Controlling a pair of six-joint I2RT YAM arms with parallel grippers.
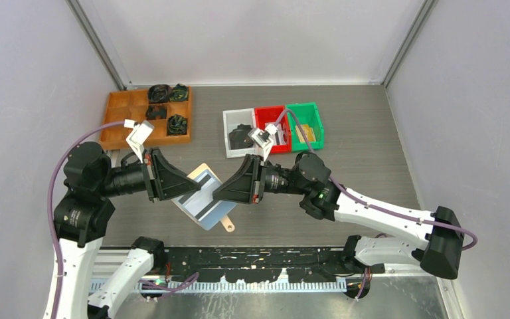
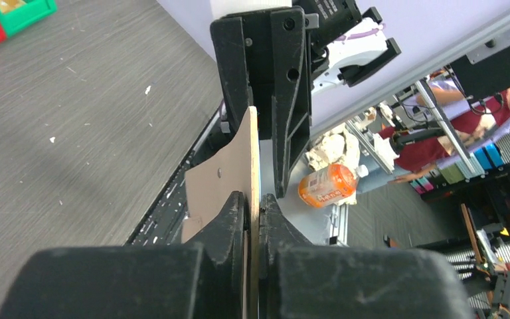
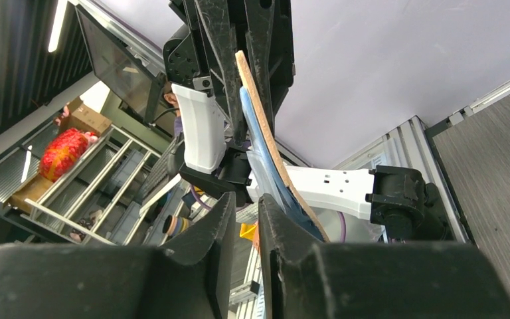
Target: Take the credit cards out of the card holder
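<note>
The tan card holder (image 1: 204,169), with its pale blue inner side and dark-striped cards (image 1: 205,208) facing up, hangs tilted between my two grippers in the top view. My left gripper (image 1: 198,189) is shut on it; its thin edge (image 2: 253,166) stands between the left fingers in the left wrist view. My right gripper (image 1: 215,195) overlaps the holder's right part from above. In the right wrist view, my right gripper is partly open with a gap between its fingers. The holder's blue layer (image 3: 265,154) runs down behind the right-hand finger, its lower part hidden.
White (image 1: 232,151), red (image 1: 271,115) and green (image 1: 312,113) bins stand together at the back; a dark item lies in the white one and cards show in the red one. An orange divided tray (image 1: 121,106) holds dark bundles at back left. Grey table is clear at right.
</note>
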